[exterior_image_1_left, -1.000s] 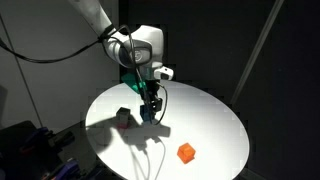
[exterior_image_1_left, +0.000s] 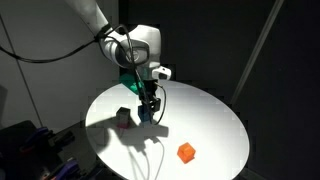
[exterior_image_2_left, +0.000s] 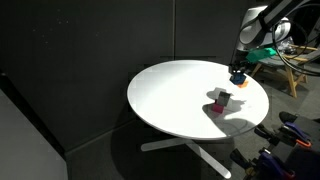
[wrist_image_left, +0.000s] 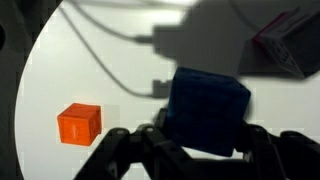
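Note:
A dark blue block (wrist_image_left: 207, 110) is held at the fingers of my gripper, which is shut on it; in the wrist view the fingers reach its near side. In exterior view 1 the blue block (exterior_image_1_left: 145, 113) hangs under the gripper, over the left part of the white table. The second exterior view shows the blue block (exterior_image_2_left: 238, 77) near the table's far right end. Its shadow falls on the tabletop, so it appears raised. An orange cube (wrist_image_left: 80, 124) lies on the table, apart from the gripper.
A dark block with a pinkish-red side (exterior_image_1_left: 124, 117) stands left of the gripper on the white round-ended table (exterior_image_1_left: 205, 125). The orange cube (exterior_image_1_left: 186, 152) lies toward the near right. Much of the table's right side is bare.
Over the last second the gripper and blue block have shifted slightly to the left in exterior view 1. The orange cube and the pinkish-red-sided block stay where they were.

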